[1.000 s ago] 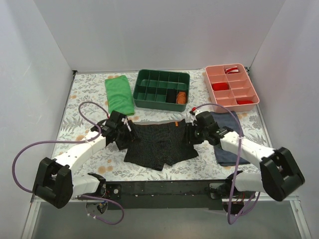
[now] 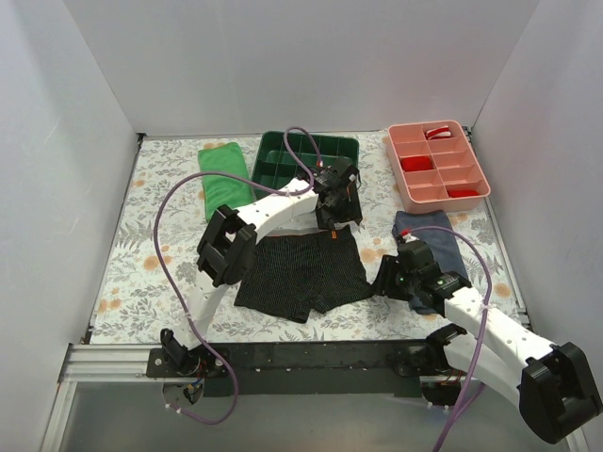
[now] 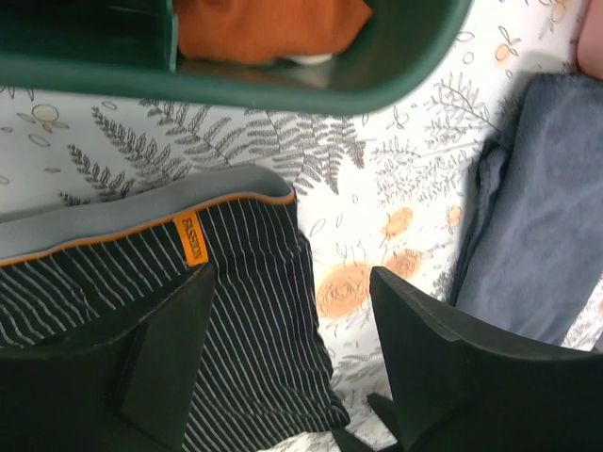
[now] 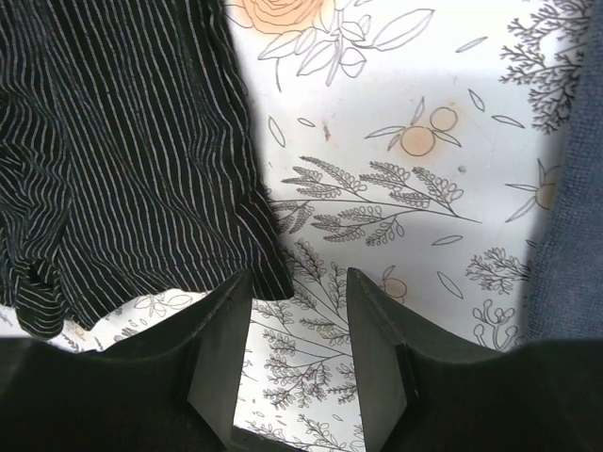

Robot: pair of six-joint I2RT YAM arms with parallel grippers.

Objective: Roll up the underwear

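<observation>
Black pinstriped underwear (image 2: 306, 273) lies spread flat on the patterned table, its grey-and-orange waistband toward the back. An orange label (image 3: 191, 237) marks the waistband near its right end. My left gripper (image 2: 346, 224) hovers at that right waistband corner; in the left wrist view its fingers (image 3: 162, 363) stand wide apart, the cloth below them and nothing held. At the lower right leg corner (image 4: 275, 282) is my right gripper, open. Its left fingertip appears close to the cloth edge; whether they touch cannot be told.
A green divided box (image 2: 273, 155) stands right behind the waistband, partly hidden by my left arm. Farther right are a pink divided box (image 2: 424, 193) and a folded dark blue cloth (image 2: 452, 247). A green cloth (image 2: 224, 174) lies back left. The left table area is otherwise clear.
My left gripper has swung from the underwear's left side across to its right waistband corner. The right gripper has moved from the right edge down to the leg corner. The underwear looks unmoved.
</observation>
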